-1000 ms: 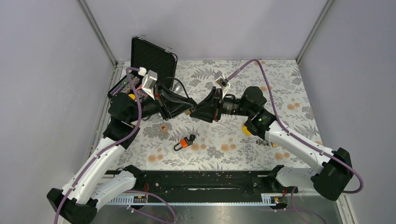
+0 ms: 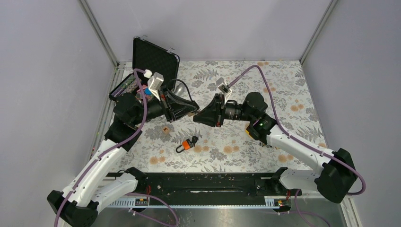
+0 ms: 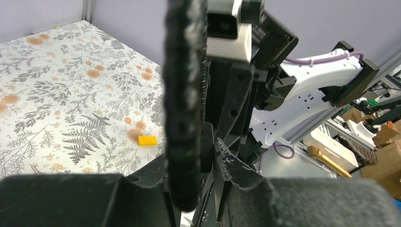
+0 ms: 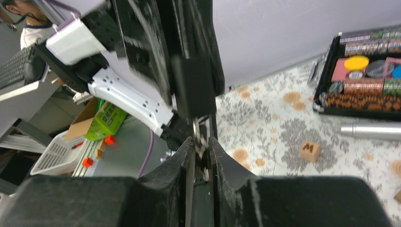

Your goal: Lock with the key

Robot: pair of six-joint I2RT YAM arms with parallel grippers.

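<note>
Both grippers meet tip to tip above the table middle. My left gripper [image 2: 189,109] is shut on a black object with a cable [image 2: 188,92], which looms dark and tall in the left wrist view [image 3: 184,118]. In the right wrist view that black body [image 4: 194,85] has a small shiny metal piece [image 4: 201,146] below it, at the fingertips of my right gripper. Whether those fingers grip that piece is hard to tell; I cannot make out a key clearly.
An orange-and-black item [image 2: 187,144] lies in front of the grippers. An open black case [image 2: 156,56] with coloured contents stands at the back left. A yellow block [image 3: 146,140] lies under the right arm. A flower-patterned table with a few other small things on it surrounds them.
My right gripper and wrist have shifted slightly downward in the top view and turned a little. My left arm has moved very slightly.
</note>
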